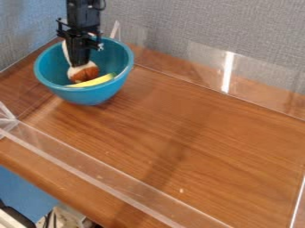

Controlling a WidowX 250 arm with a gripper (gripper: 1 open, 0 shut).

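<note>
A teal bowl [114, 87] sits at the upper left of the wooden table. In it lie a yellow curved item [93, 83], banana-like, and a brown-orange item [84, 73] with a pale part. My gripper [74, 53] reaches down into the back left of the bowl, just above the brown item. Its tips are small and dark against the bowl, so I cannot see clearly whether anything is between them.
A grey wall [215, 44] runs behind the table, with clear plastic strips along the edges. The middle and right of the table are clear. A blue area [17, 187] lies beyond the near left edge.
</note>
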